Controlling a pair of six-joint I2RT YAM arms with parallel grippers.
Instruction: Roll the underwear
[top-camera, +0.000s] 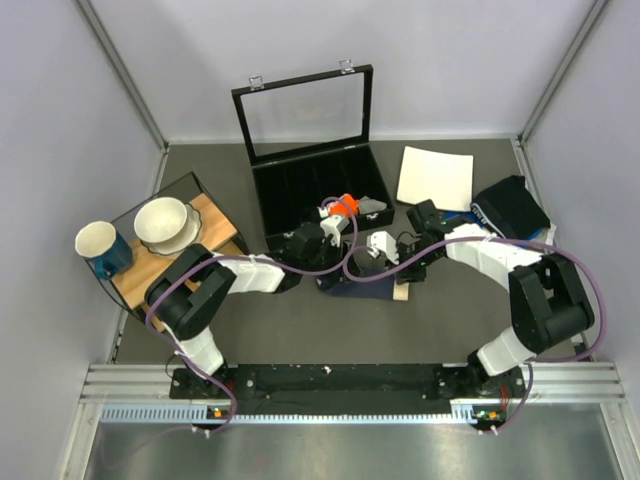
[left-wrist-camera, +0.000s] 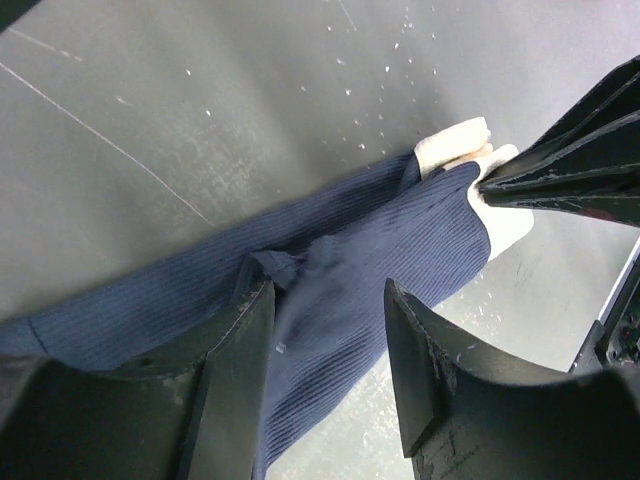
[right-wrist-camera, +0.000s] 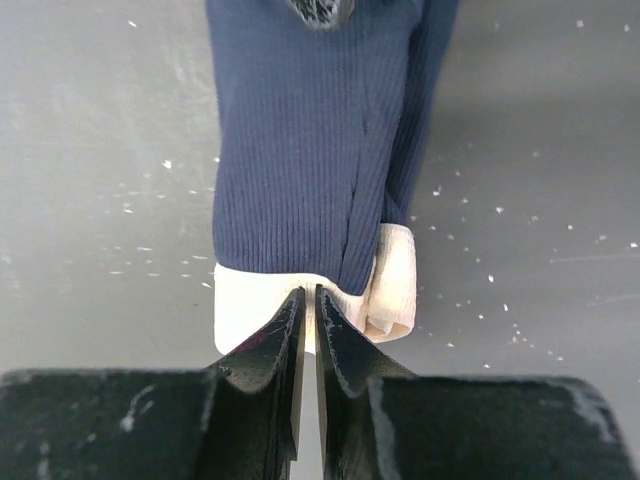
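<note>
The navy underwear (top-camera: 365, 288) lies folded in a long strip in front of the open case, its cream band at the right end. In the left wrist view my left gripper hangs over the ribbed navy fabric (left-wrist-camera: 410, 250), fingers apart. In the right wrist view my right gripper is shut on the cream waistband (right-wrist-camera: 255, 295), at the end of the strip, with a folded cream edge beside it.
An open black case (top-camera: 290, 190) with orange and grey items stands behind. A white board (top-camera: 435, 178) and dark cloths (top-camera: 510, 210) lie back right. A wooden shelf (top-camera: 160, 275) with dishes is at left. The front table is clear.
</note>
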